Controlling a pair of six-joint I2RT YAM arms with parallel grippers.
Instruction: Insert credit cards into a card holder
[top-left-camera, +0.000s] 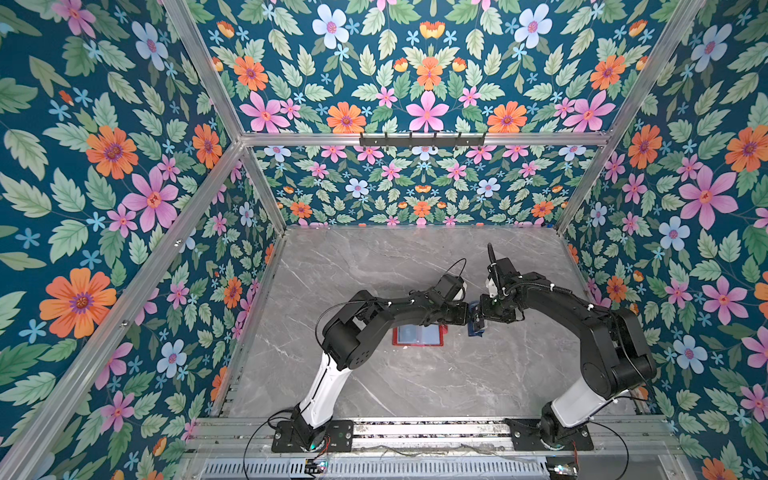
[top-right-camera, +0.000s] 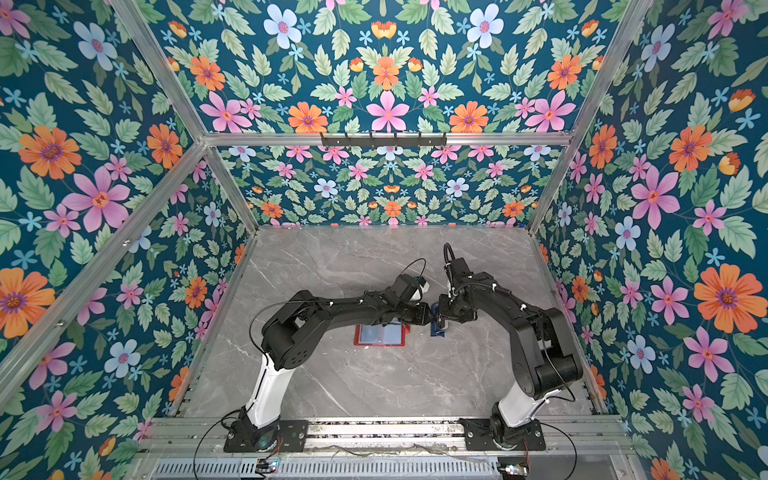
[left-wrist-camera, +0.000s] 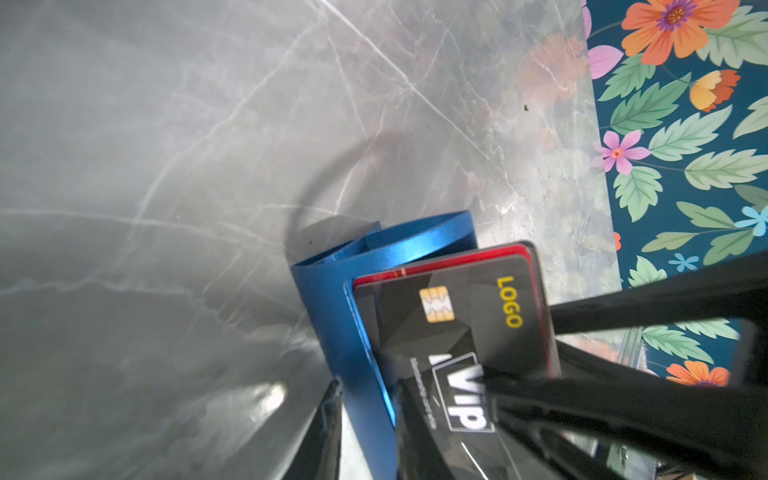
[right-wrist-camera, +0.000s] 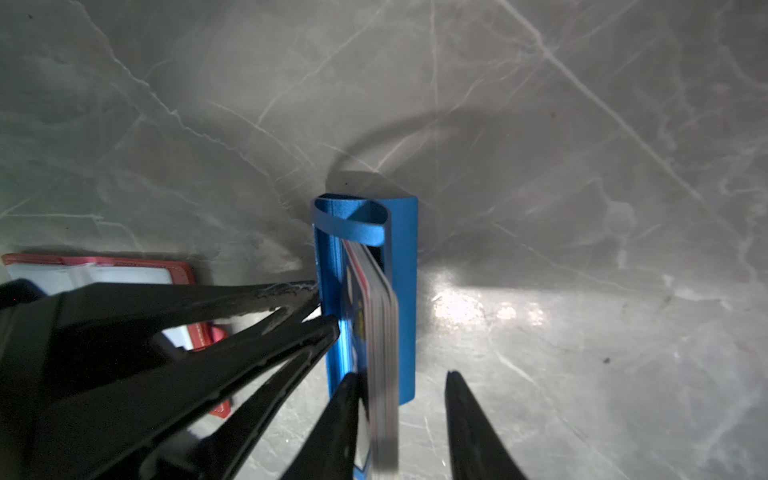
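Note:
The blue card holder stands on the grey table, a stack of cards partly inside it, their edges showing; the left wrist view shows the black VIP card (left-wrist-camera: 440, 320) on top, with a red one behind. My left gripper is open beside the holder's side. My right gripper has its blurred fingertips parted around the outer end of the stack, with a gap on one side. In both top views the holder is largely hidden between the two grippers.
An open red card wallet (top-left-camera: 417, 342) with pale plastic sleeves inside lies just left of the holder, partly under the left arm. The table is otherwise clear, bounded by floral walls and metal rails.

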